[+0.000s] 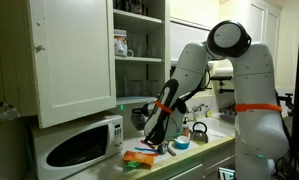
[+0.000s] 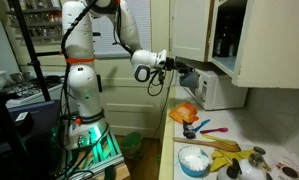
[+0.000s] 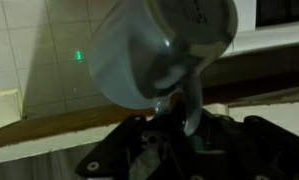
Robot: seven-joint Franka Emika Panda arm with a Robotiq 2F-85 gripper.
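Observation:
A pale grey mug (image 3: 154, 55) fills the upper middle of the wrist view, tilted, with its handle (image 3: 193, 105) towards me. My gripper is shut on that handle; the fingertips are dark and partly lost in shadow. In exterior view 2 the mug (image 2: 194, 81) hangs in front of the microwave, raised above the counter, below the dark gripper (image 2: 176, 66). From exterior view 1 the arm reaches to just right of the microwave, and the mug is hard to make out there.
The white microwave (image 1: 79, 145) stands close by on the counter, with an open cabinet door (image 1: 76, 60) above. Shelves hold glassware (image 1: 139, 85). An orange packet (image 2: 183, 112), utensils, a blue bowl (image 2: 195, 157) and kettles crowd the counter.

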